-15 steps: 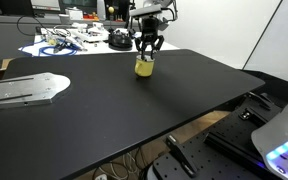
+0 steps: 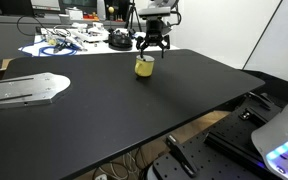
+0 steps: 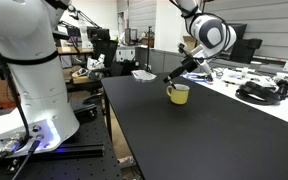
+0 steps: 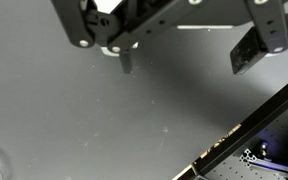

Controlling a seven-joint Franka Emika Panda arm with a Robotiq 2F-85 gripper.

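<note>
A yellow mug [image 2: 144, 66] stands upright on the dark table. In exterior view 2 the same mug [image 3: 178, 95] shows its handle at the left. My gripper [image 2: 154, 47] is close behind and above the mug, slightly to its right in exterior view 1. The fingers are spread, with bare table showing between them in the wrist view, where the gripper is open and empty. I cannot clearly make out the mug in the wrist view; a pale round shape is cut off at the lower left corner.
A pale flat plate-like piece [image 2: 26, 88] lies at the table's left in exterior view 1. Black items and cables [image 3: 259, 92] sit along the edge in exterior view 2. Around the mug, the front and right of the table are clear.
My gripper has shifted slightly to the right in exterior view 1, and its fingers appear farther apart. The mug stands in the same place.
</note>
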